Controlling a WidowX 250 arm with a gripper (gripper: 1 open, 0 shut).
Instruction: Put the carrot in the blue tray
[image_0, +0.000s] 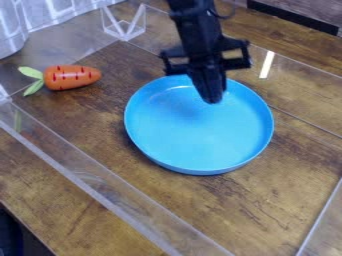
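The orange toy carrot (72, 76), with green leaves at its left end, lies on the table at the far left, outside the blue tray. A round, shallow blue tray (174, 140) sits near the middle, and nothing lies in the part of it that shows. My dark gripper (211, 92) hangs over the tray's back part, well to the right of the carrot and apart from it. No carrot shows at the gripper. Its finger gap is too blurred to read, and it hides a bit of the tray's back rim.
A clear plastic edge (114, 200) runs diagonally along the left and front. Some whitish, shiny material (40, 18) fills the back left corner. Bare wooden table (287, 185) lies to the right of the tray.
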